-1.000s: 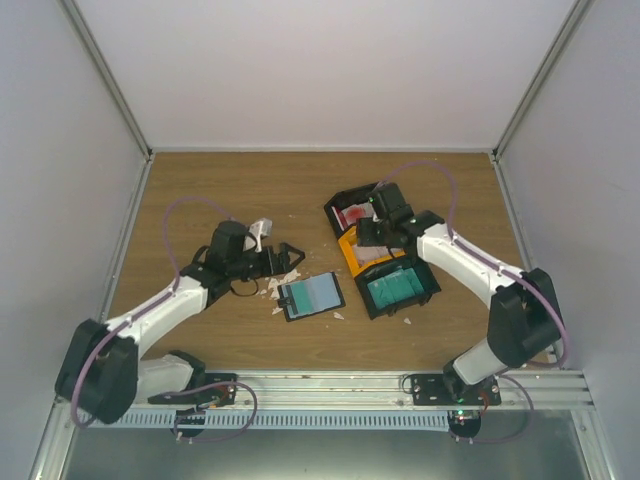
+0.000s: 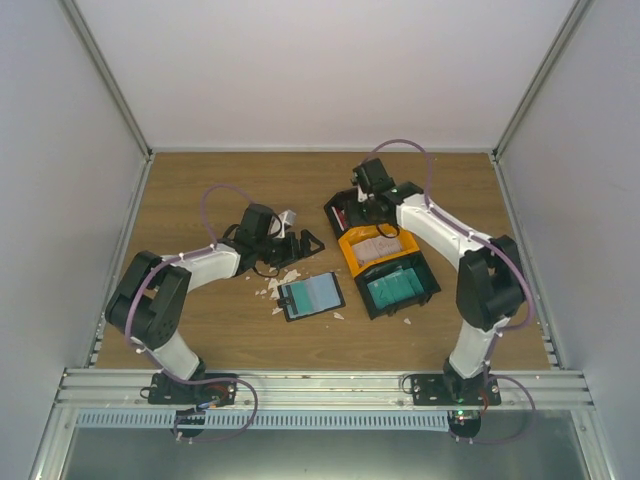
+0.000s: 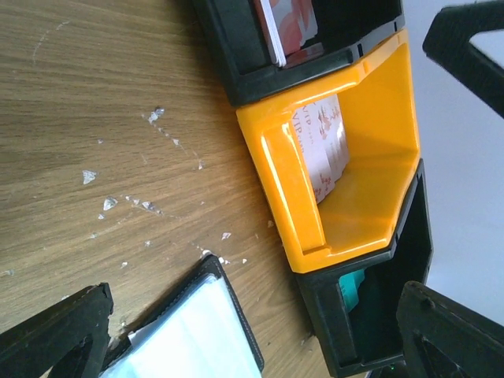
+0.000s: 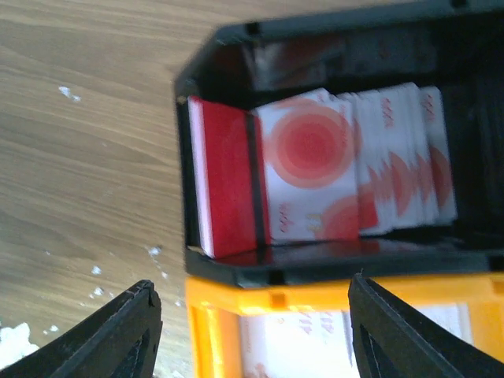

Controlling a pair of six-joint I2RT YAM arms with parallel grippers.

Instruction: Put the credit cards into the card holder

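Red-and-white cards (image 4: 307,153) lie in the far black bin (image 2: 332,212), and one red card (image 4: 228,177) leans against its end wall. Above this bin hangs my right gripper, its fingers apart and nothing between them. White cards with red print (image 3: 321,146) are in the yellow bin; teal cards (image 2: 396,287) lie in the near black bin. The dark-edged card holder (image 2: 311,297) rests flat on the table, showing teal and pale blue sections. My left gripper (image 2: 314,243) stands open and empty above the table, between holder and bins.
The yellow bin (image 3: 276,169) adjoins both black bins in one row. Small pale scraps (image 2: 272,287) are scattered around the holder. Part of the right gripper's finger (image 3: 465,67) shows in the left wrist view. Table at the left is clear.
My right gripper has moved from over the yellow bin to the far black bin, away from the table's front. My left gripper has moved right and slightly away from the front.
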